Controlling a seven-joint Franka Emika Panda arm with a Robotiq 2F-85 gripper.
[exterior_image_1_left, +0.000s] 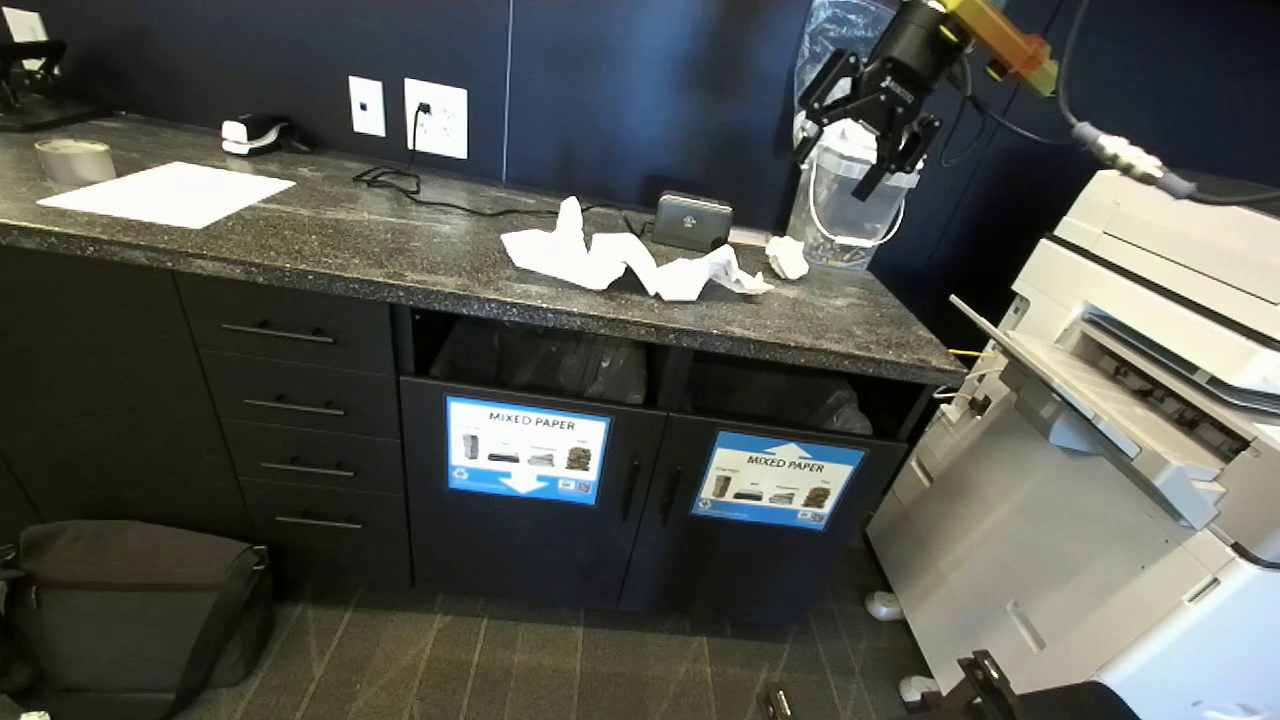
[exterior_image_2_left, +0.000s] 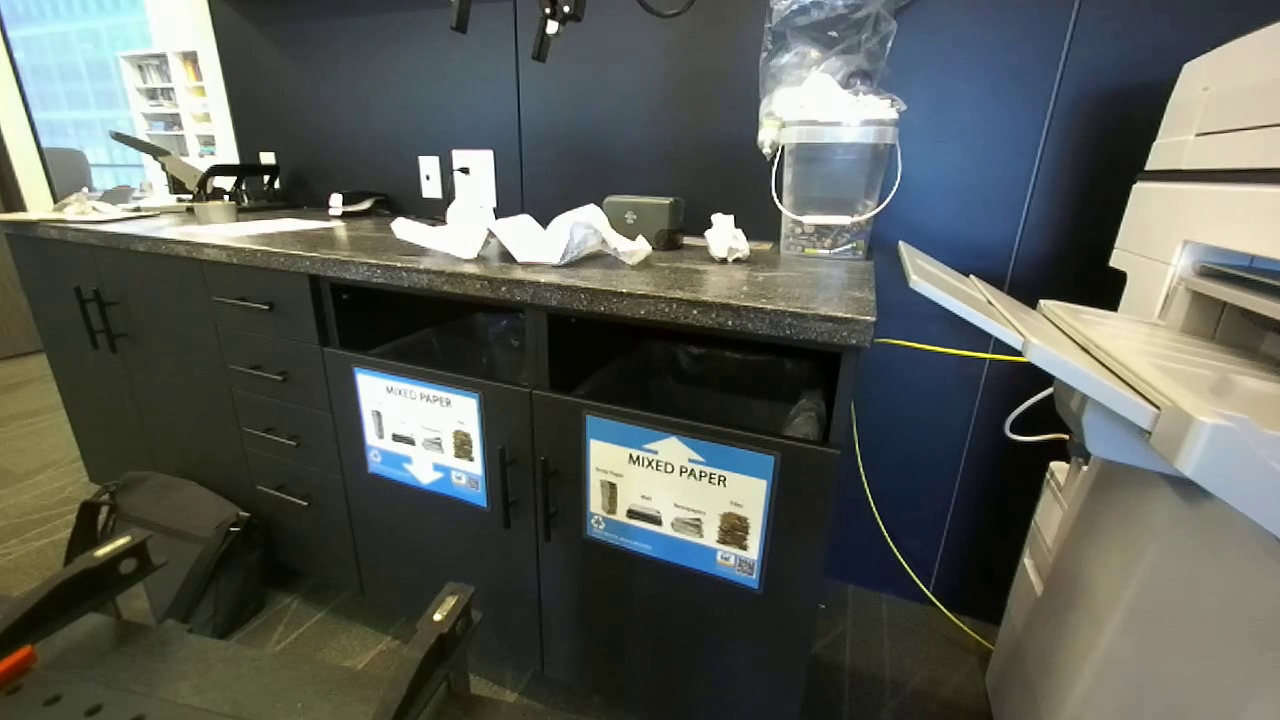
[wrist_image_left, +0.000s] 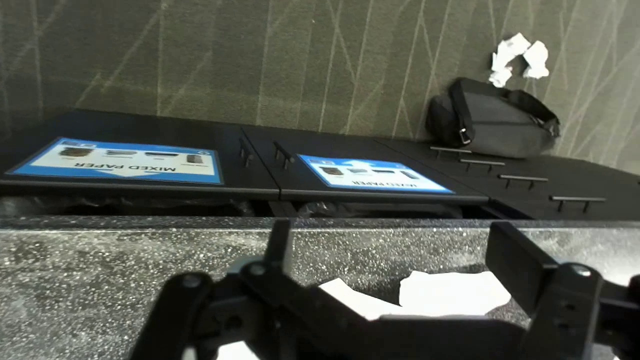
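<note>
My gripper is open and empty, raised in front of the clear bucket in exterior view 1. Only its fingertips show at the top edge of exterior view 2. The wrist view has the spread fingers over the countertop, with white paper beyond and below them. That long, crinkled paper strip lies on the counter in front of a small dark box. A crumpled paper ball sits between the box and the bucket, which is heaped with white paper and a clear plastic bag.
Two open bin slots lie under the counter edge, above the MIXED PAPER signs. A flat white sheet and a tape roll rest at the left. A printer stands close on the right.
</note>
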